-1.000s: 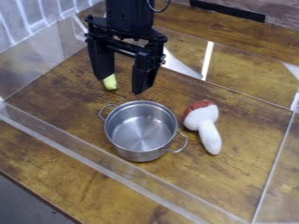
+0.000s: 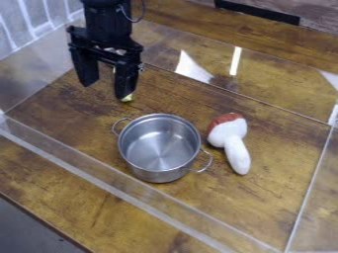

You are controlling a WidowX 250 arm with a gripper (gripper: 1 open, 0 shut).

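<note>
My black gripper (image 2: 106,71) hangs in the upper left of the camera view, open, above and partly in front of a small yellow-green object (image 2: 126,98) on the wooden table. An empty steel pot (image 2: 158,146) with two wire handles stands at the centre, below and right of the gripper. A white toy with a red-topped head (image 2: 230,148), mushroom-like in shape, lies to the right of the pot. What is between the fingers cannot be made out.
The wooden table (image 2: 73,178) is bounded by clear plastic walls. Free room lies left of the pot and at the right behind the toy.
The gripper has moved back and to the left, away from the pot toward the yellow-green object, and looks smaller. The pot and toy have not moved.
</note>
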